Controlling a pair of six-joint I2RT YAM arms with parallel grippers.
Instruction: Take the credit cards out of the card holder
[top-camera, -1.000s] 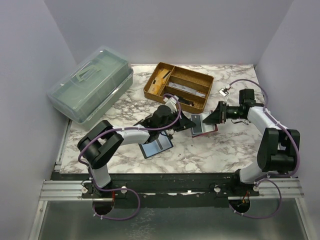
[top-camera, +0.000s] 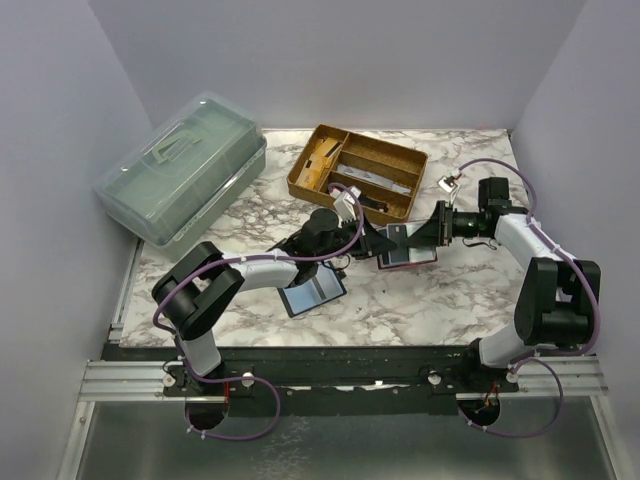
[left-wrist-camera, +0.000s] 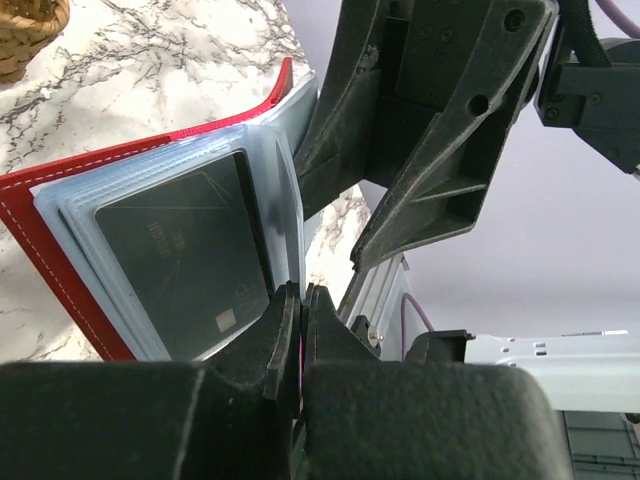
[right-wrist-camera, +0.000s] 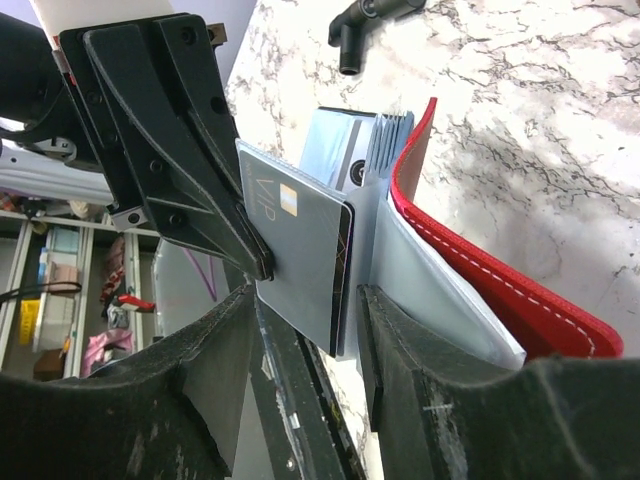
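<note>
A red card holder with clear plastic sleeves is held up above the marble table; its red cover (right-wrist-camera: 520, 310) shows at the right in the right wrist view. A dark card (left-wrist-camera: 180, 260), marked VIP, sits in a sleeve. My left gripper (top-camera: 380, 243) is shut at the edge of a sleeve, with little visible between its fingertips beyond the thin plastic. My right gripper (top-camera: 430, 232) stands open around the VIP card (right-wrist-camera: 295, 230) and sleeves, its fingers either side of the card's near edge.
A wicker basket (top-camera: 360, 135) with compartments lies behind the grippers. A second card holder, black with bluish plastic sleeves (top-camera: 310, 300), lies at front centre, and a large clear lidded box (top-camera: 175, 170) stands at the left. The table front right is clear.
The card holder between my grippers has shifted and opened slightly, its lower edge showing more. The arms have barely moved.
</note>
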